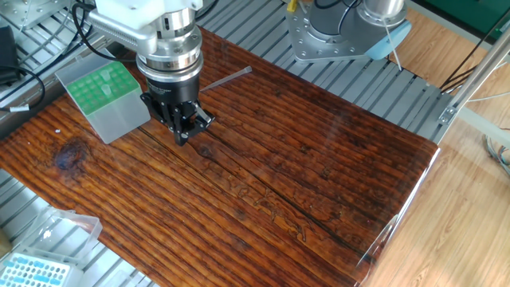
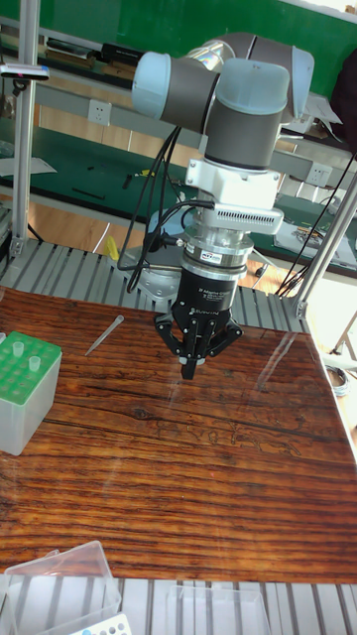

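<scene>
Over the left part of the wooden board, my gripper (image 1: 182, 139) points down, its black fingers (image 2: 188, 370) drawn together. Nothing shows between them, and in exterior view 3 the tips look close above the board. A translucent box with a green perforated top (image 1: 103, 88) stands beside the gripper, at the board's left. Two pale tips or small tubes (image 2: 34, 362) stick up from that top. Behind the gripper, a thin translucent pipette (image 2: 104, 333) lies flat on the board, apart from the fingers.
The brown wooden board (image 1: 311, 175) is bare across its middle and right. Beyond its near edge, on the slatted metal table, sit a clear plastic lid (image 1: 68, 231) and a white tray with blue items (image 1: 36, 273). Dark cables (image 2: 148, 238) hang beside the arm.
</scene>
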